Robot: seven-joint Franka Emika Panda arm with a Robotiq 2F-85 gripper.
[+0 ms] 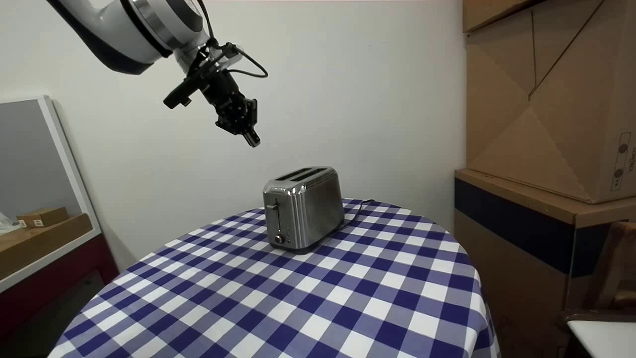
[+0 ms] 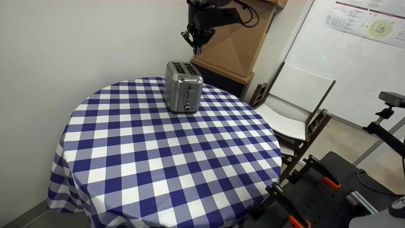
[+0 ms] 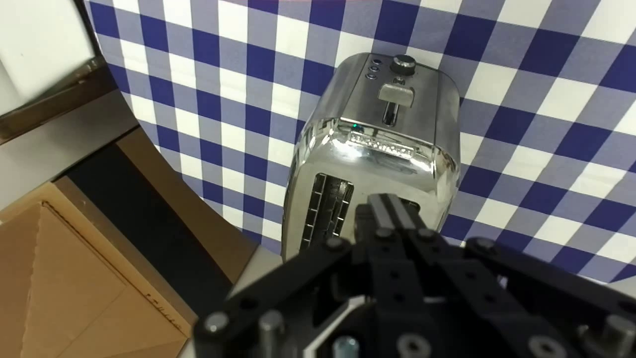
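A silver two-slot toaster (image 1: pixel 310 209) stands upright on the checked table. Its lever (image 3: pixel 396 94) sits near the top of its track, above the round knob (image 1: pixel 279 238) on the same end face. My gripper (image 1: pixel 254 142) hangs in the air above the toaster, apart from it, its fingers pointing down. In the wrist view the two fingers (image 3: pixel 380 210) lie side by side, shut, with nothing showing between them, and they hide part of one slot. The other slot (image 3: pixel 328 206) looks empty.
The blue-and-white checked tablecloth (image 2: pixel 152 152) is bare around the toaster. A power cord (image 1: pixel 357 213) trails behind it to the table's edge. Large cardboard boxes (image 1: pixel 536 119) stand beyond the table, with a white chair (image 2: pixel 290 114) nearby.
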